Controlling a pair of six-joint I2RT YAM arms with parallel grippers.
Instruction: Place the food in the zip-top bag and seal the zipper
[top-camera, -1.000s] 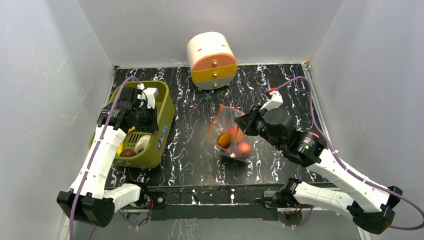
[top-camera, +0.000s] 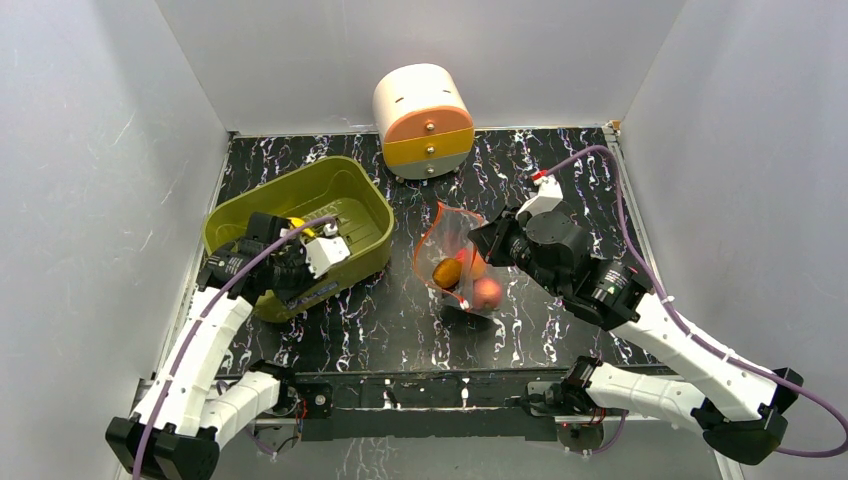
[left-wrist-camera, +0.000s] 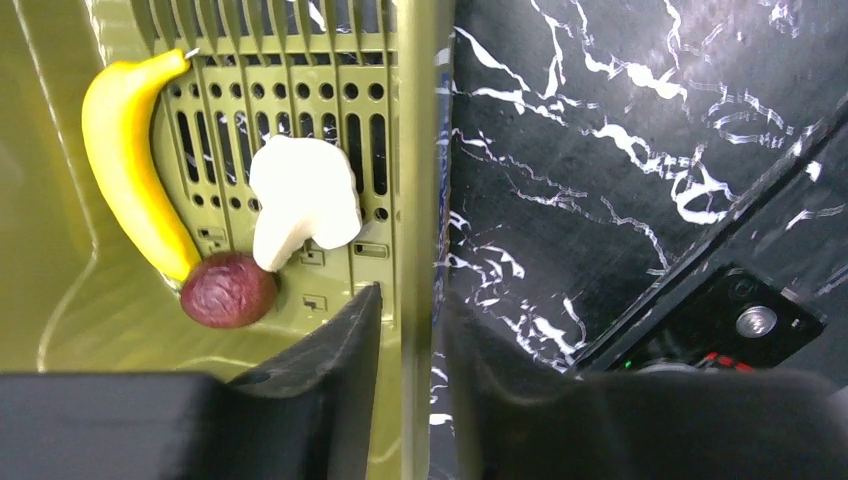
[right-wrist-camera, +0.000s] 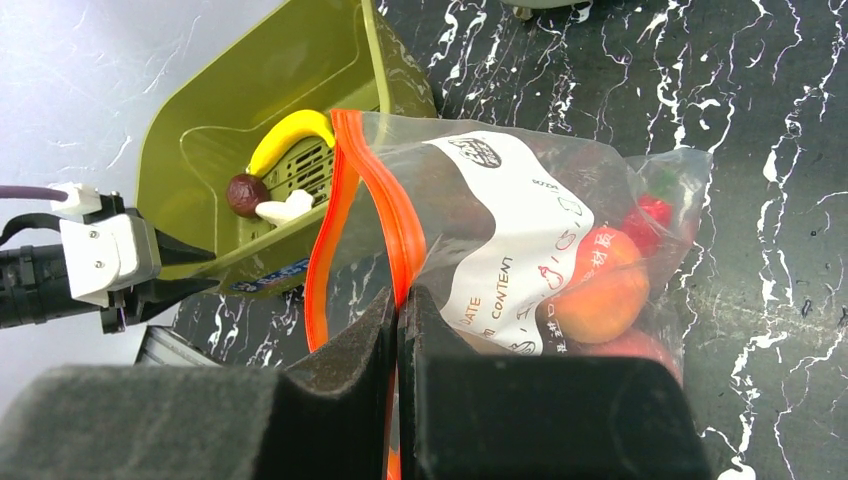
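Note:
The clear zip top bag (right-wrist-camera: 520, 230) lies with its orange zipper edge (right-wrist-camera: 395, 215) spread open toward the left. Inside it are an orange-coloured fruit (right-wrist-camera: 603, 285), a red item (right-wrist-camera: 648, 220) and a brown oval piece (top-camera: 447, 273). My right gripper is shut on the bag's orange edge. In the left wrist view, my left gripper stands part open with a finger on each side of the green basket's rim (left-wrist-camera: 416, 180). Inside that basket lie a yellow banana (left-wrist-camera: 130, 160), a white piece (left-wrist-camera: 305, 195) and a dark red round fruit (left-wrist-camera: 230, 290).
A small cabinet with coloured drawers (top-camera: 428, 130) stands at the back. Dark marbled tabletop (top-camera: 370, 325) is clear between basket and bag, and again right of the bag. Grey walls close in the sides and back.
The basket has shifted right and turned, its near side now angled toward the bag. Right arm and bag barely differ.

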